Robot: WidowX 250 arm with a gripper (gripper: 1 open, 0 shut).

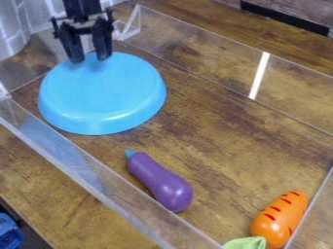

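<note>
My dark gripper (pixel 86 41) hangs over the back part of a light blue round object (pixel 101 95), like an upturned plate or lid, at the upper left. Its two fingers point down and look apart; the view is too small and blurred to show what is between them. A purple toy eggplant (pixel 160 182) lies on the wooden surface below the blue object. An orange toy carrot (pixel 278 216) with a pale green top lies at the lower right.
Clear low walls (pixel 92 178) border the wooden area. A blue item (pixel 8 231) sits outside at the lower left. The middle and right of the wood are otherwise free.
</note>
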